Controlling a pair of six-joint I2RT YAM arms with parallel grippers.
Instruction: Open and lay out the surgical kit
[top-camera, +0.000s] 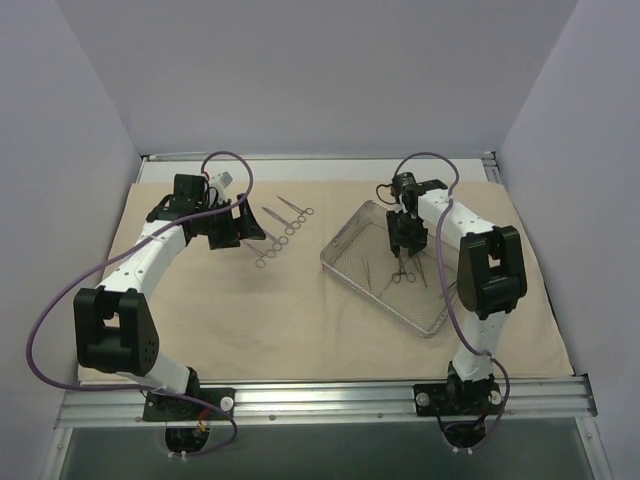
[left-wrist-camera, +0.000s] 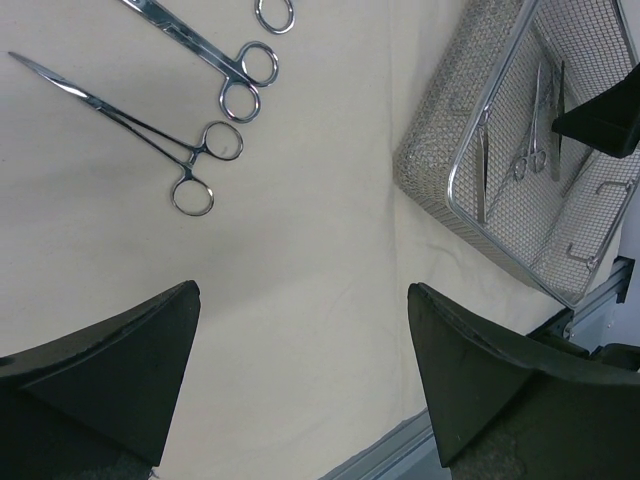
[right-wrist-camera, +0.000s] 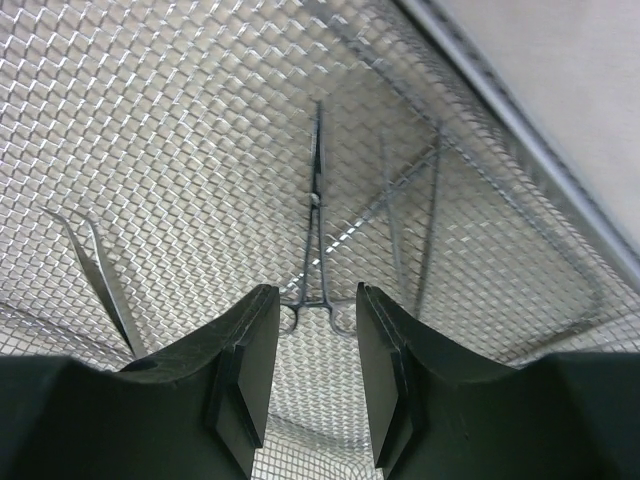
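A wire mesh tray (top-camera: 345, 280) stands on the right half of the cloth. Inside it lie scissor-like forceps (right-wrist-camera: 316, 225) and two pairs of tweezers. My right gripper is open over the forceps' ring handles, with the rings showing beneath and between its fingertips; whether they touch cannot be told. On the cloth at left, several ringed instruments lie in a slanting row, among them a clamp (left-wrist-camera: 150, 140) and scissors (left-wrist-camera: 205, 50). My left gripper hangs open and empty beside that row.
The tray's raised rim (right-wrist-camera: 540, 160) runs close to the right gripper. Bare cloth (top-camera: 230, 320) covers the front left and middle. A metal rail (top-camera: 330, 390) borders the table's front edge.
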